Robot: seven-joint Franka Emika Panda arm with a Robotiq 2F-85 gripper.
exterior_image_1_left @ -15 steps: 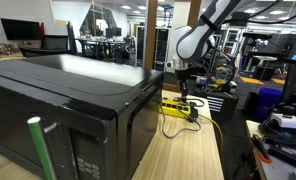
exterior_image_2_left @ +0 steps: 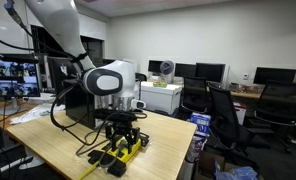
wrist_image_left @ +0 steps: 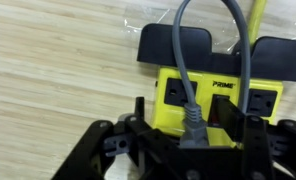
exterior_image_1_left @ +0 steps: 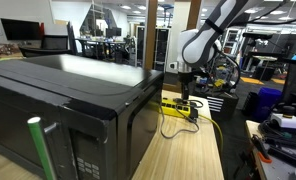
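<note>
A yellow power strip [wrist_image_left: 170, 103] marked PRIME, with black end pieces, lies on the wooden table. It also shows below the arm as a yellow strip [exterior_image_1_left: 171, 101] in exterior view 1 and as a yellow block [exterior_image_2_left: 128, 155] in exterior view 2. A grey plug [wrist_image_left: 193, 125] with a looping grey cord stands at the strip's face. Over it, my gripper is open, one finger to each side of the plug. Whether either finger touches the plug, I cannot tell.
A large black appliance [exterior_image_1_left: 73, 85] fills the table's left side in exterior view 1. A yellow cord [wrist_image_left: 255, 18] runs from the strip. Bare wood [exterior_image_1_left: 193, 158] lies in front of the strip. Office chairs [exterior_image_2_left: 273, 105] stand beyond the table.
The arm has shifted slightly over the strip, its upper part moving a little to the right in exterior view 1. Strip and cords look unmoved.
</note>
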